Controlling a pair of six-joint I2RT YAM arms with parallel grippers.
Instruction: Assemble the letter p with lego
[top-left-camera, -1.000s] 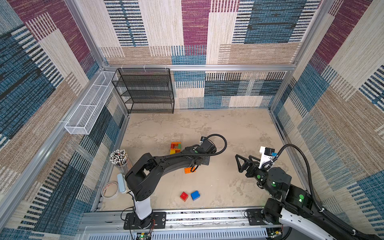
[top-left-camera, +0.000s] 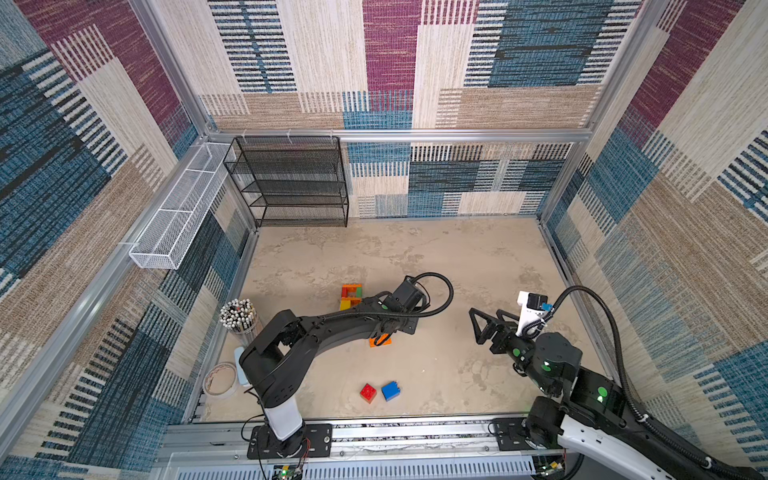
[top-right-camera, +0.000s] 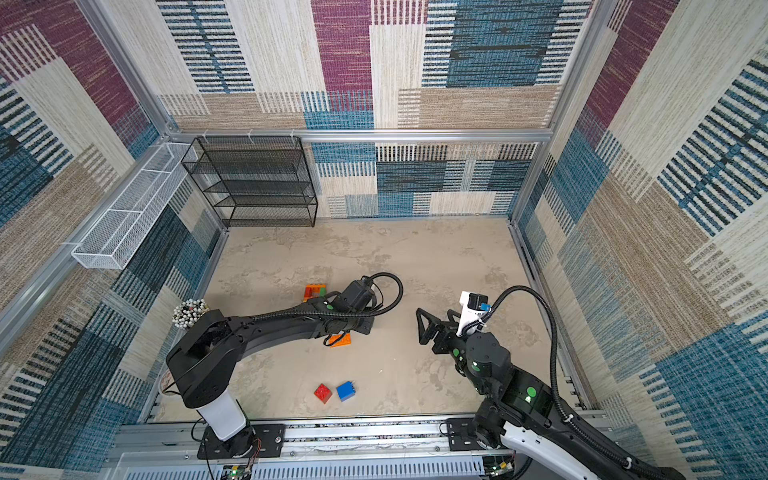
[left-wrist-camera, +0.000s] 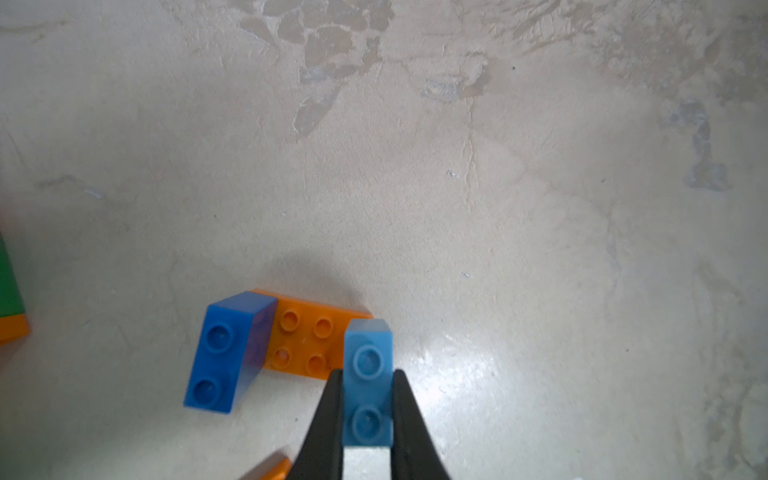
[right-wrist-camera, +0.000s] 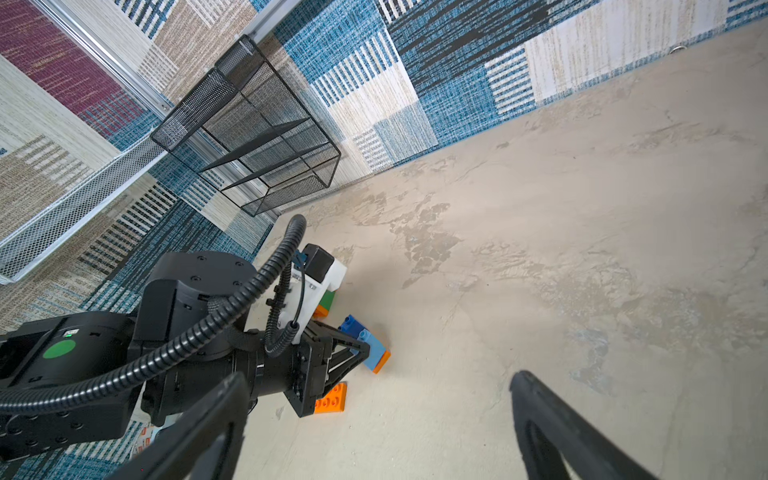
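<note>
A light blue brick (left-wrist-camera: 368, 400) stands over the right end of an orange brick (left-wrist-camera: 307, 339); whether it is fully pressed down cannot be told. My left gripper has a finger against each of its sides, with no gap showing. At the orange brick's other end stands a darker blue brick (left-wrist-camera: 220, 360). To the left lies a frame of orange, green and yellow bricks (top-left-camera: 350, 292), partly behind my left arm. Another orange brick (right-wrist-camera: 331, 400) lies beneath the left gripper. My right gripper is wide open and empty, off to the right above the table.
A red brick (top-left-camera: 368, 393) and a blue brick (top-left-camera: 390, 390) lie near the front edge. A cup of pens (top-left-camera: 238, 317) and a tape roll (top-left-camera: 220, 380) stand at the left edge. The black wire shelf (top-left-camera: 292, 182) is at the back. The table's middle right is clear.
The right arm has barely moved.
</note>
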